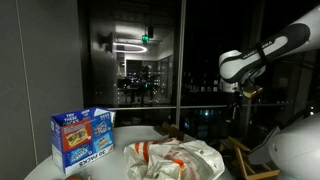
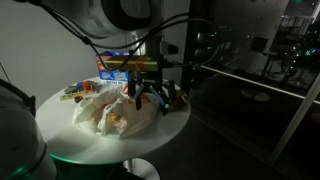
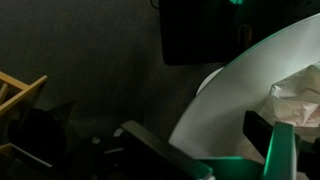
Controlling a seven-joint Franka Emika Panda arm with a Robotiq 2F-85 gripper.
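My gripper stands open at the bottom of the wrist view, with nothing seen between its fingers. In the first exterior view the gripper hangs at the right, above and beyond the table's edge. A crumpled white plastic bag with orange-red markings lies on the round white table; the second exterior view shows the bag partly behind the gripper. Only a corner of the bag enters the wrist view at the right. The bag's contents cannot be made out.
A blue box with a red and white front stands at the table's left. Small colourful items lie beside the bag. The table's curved edge crosses the wrist view, dark floor beyond. A wooden chair is at the right.
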